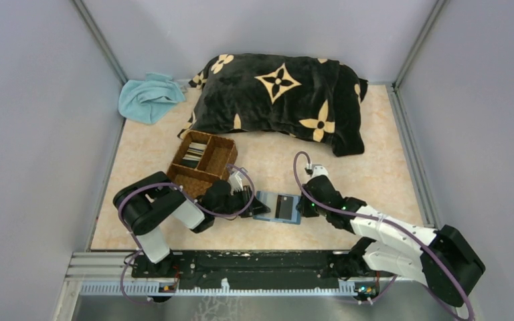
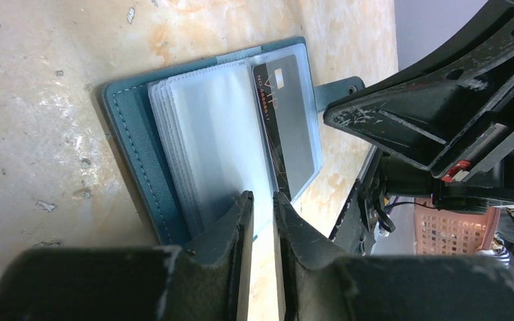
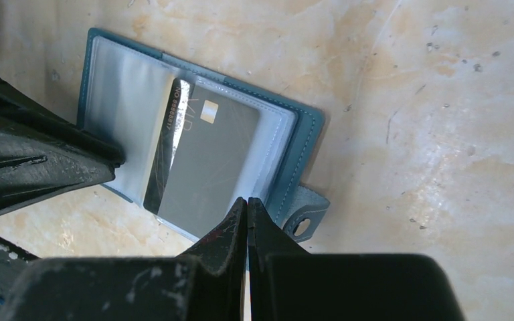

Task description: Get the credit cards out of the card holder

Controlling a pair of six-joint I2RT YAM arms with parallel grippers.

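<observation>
The open card holder (image 1: 278, 221), blue-green with clear sleeves, lies flat on the table. A grey card (image 3: 211, 157) with a black strip and a gold chip rests on its right-hand half, the strip toward the fold. In the left wrist view the left half is a stack of clear sleeves (image 2: 217, 127); no card shows in the top one. Over the lower part of that half is my left gripper, narrowly open, nothing between its fingers. My right gripper is shut at the holder's right edge near the strap, nothing visible between its fingertips.
A brown divided box (image 1: 215, 175) stands behind the left arm, several thin items in one compartment. A dark patterned cushion (image 1: 278, 100) fills the back, with a light blue cloth (image 1: 148, 99) at back left. Bare table lies behind and right of the holder.
</observation>
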